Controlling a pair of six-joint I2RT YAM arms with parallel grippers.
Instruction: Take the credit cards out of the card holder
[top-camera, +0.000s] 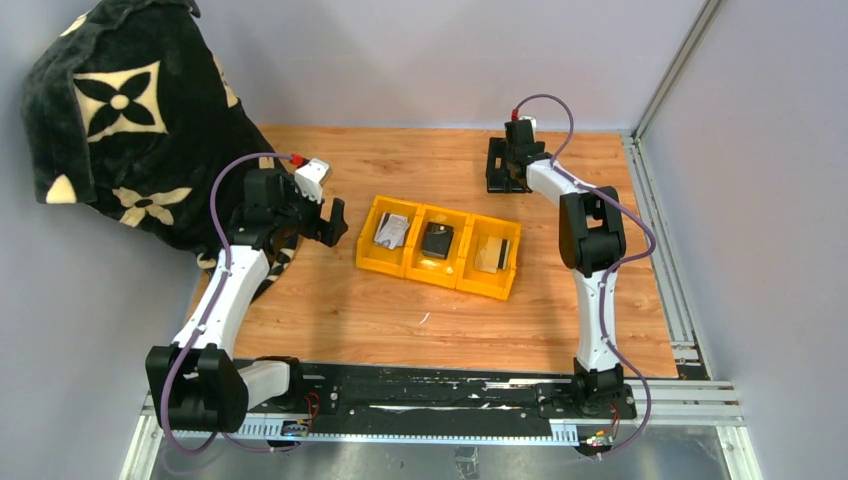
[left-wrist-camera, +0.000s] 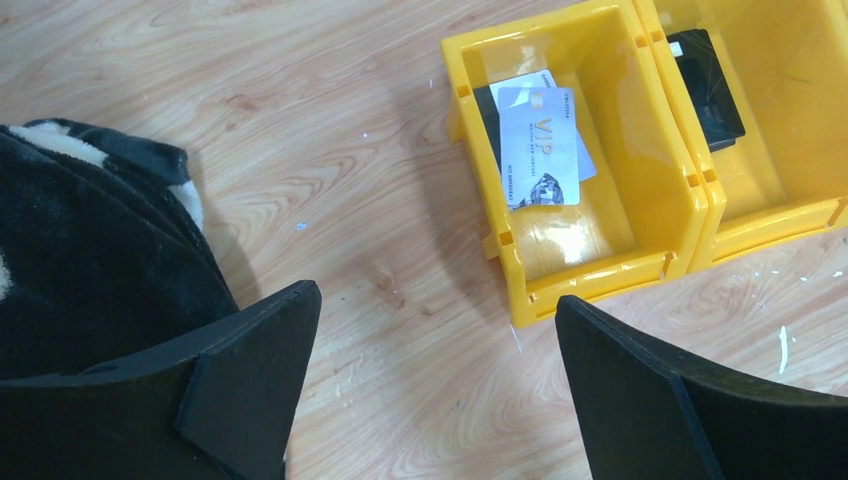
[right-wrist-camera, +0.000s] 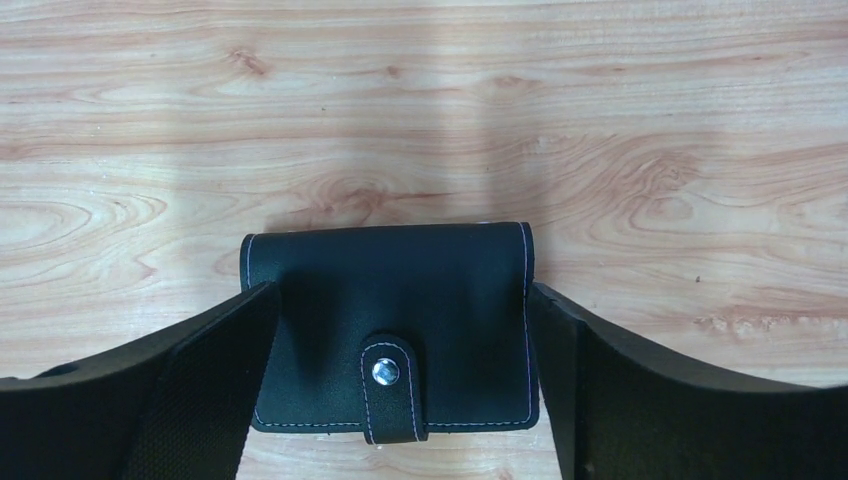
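A black card holder (right-wrist-camera: 450, 330) with a snap strap lies closed on the table, at the far right in the top view. Over it hovers my right gripper, open, its fingers (right-wrist-camera: 170, 390) reaching across the holder's left and right edges in the right wrist view. Whether they touch it I cannot tell. Left of the yellow compartments, my left gripper stands open above bare table, nothing between its fingers. Any cards inside the holder are hidden.
Three joined yellow compartments (top-camera: 408, 272) stand mid-table. The left one holds several cards (left-wrist-camera: 540, 150), the middle a black item (top-camera: 437, 240), the right a tan and dark item (top-camera: 492, 254). A dark blanket (left-wrist-camera: 90, 260) drapes at the left. Table's front stretch is clear.
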